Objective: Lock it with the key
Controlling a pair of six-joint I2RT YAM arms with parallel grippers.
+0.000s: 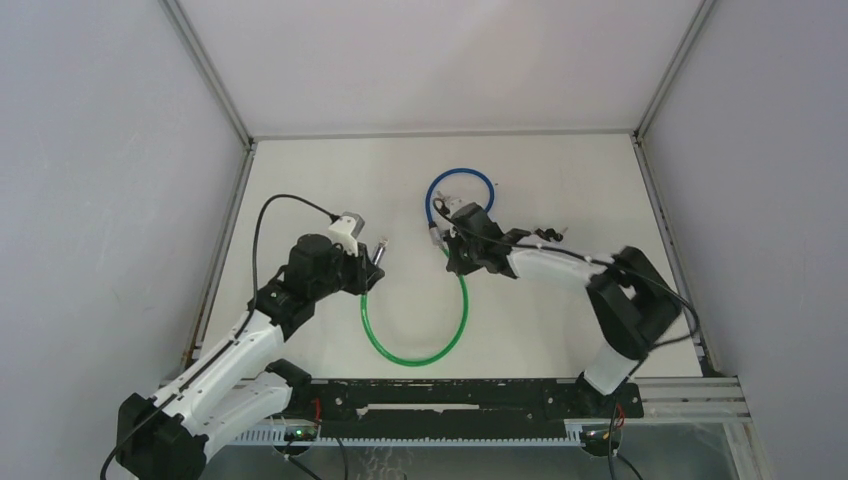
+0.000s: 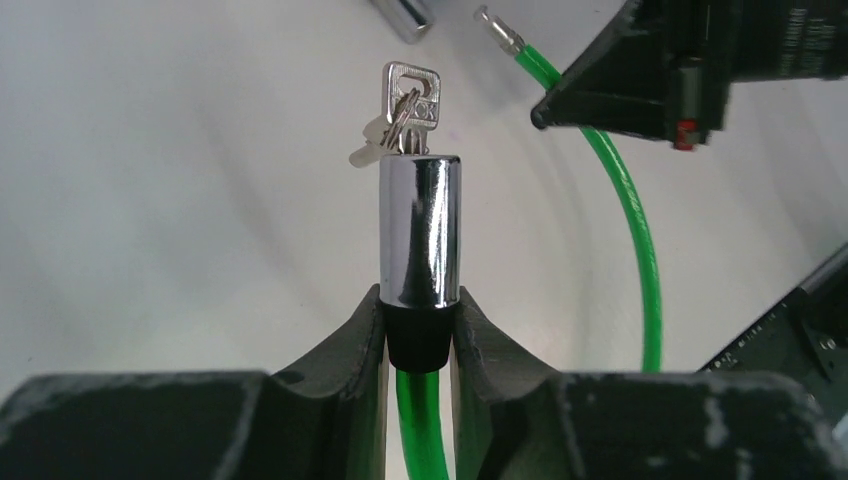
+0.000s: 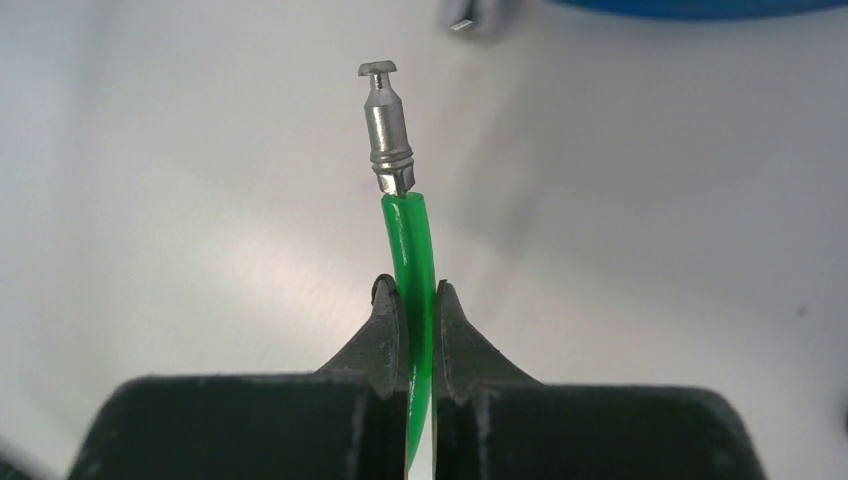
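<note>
The green cable lock (image 1: 415, 360) runs in a U between both grippers. In the left wrist view my left gripper is shut on its chrome lock head (image 2: 420, 225), with keys (image 2: 410, 105) standing in the top. In the right wrist view my right gripper is shut on the green cable (image 3: 408, 240) just below its bare metal end pin (image 3: 386, 130), which points away from the gripper. In the top view the pin end is near the blue lock's metal head, to the right of the left gripper and apart from it.
A blue cable lock (image 1: 460, 170) lies looped at the back centre, its metal head (image 3: 478, 18) close to the right gripper. Small dark items (image 1: 550, 234) lie behind the right arm. The table's left area is clear.
</note>
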